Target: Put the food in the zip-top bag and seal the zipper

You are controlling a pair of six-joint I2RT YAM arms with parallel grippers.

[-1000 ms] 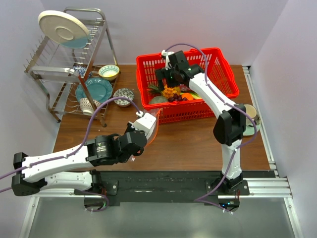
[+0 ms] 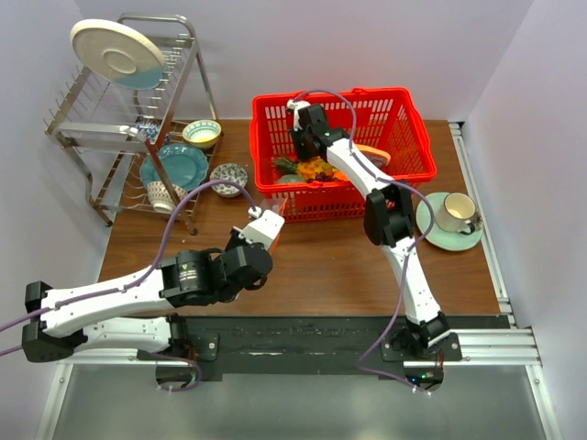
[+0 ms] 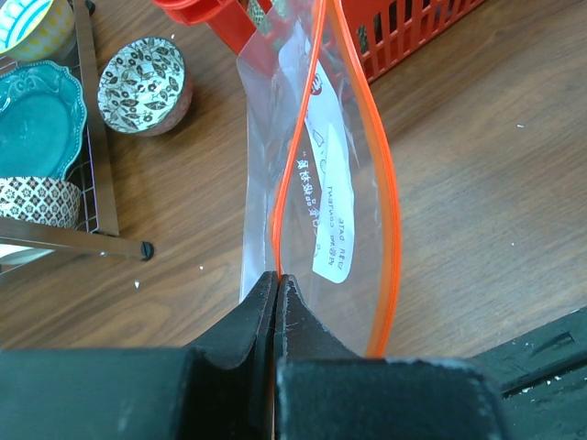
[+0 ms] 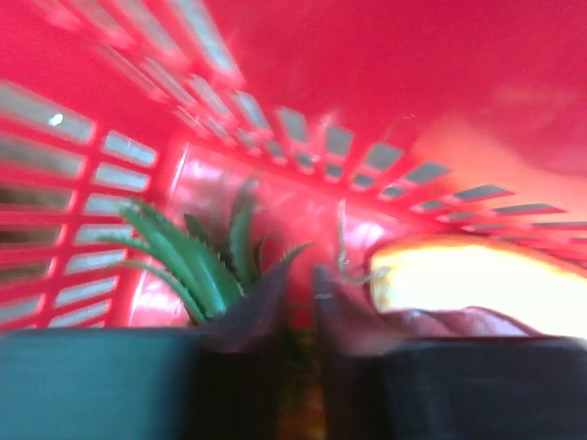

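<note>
My left gripper is shut on the edge of the clear zip top bag (image 3: 321,183) with orange zipper strips, which stands open over the table. My right gripper is down inside the red basket (image 2: 404,119) among toy food: a pineapple with green leaves (image 4: 183,257), a pale bread-like item (image 4: 449,275) and a purple item (image 4: 449,321). Its fingers are blurred, close together, around the pineapple's area; whether they hold it I cannot tell.
A dish rack (image 2: 128,137) with plates and bowls stands at the left. A small bowl (image 2: 229,171) sits beside it. A saucer with a mug (image 2: 456,211) is at the right. The front middle of the table is clear.
My right arm has swung left and gone lower into the basket. The left arm and bag are nearly unchanged.
</note>
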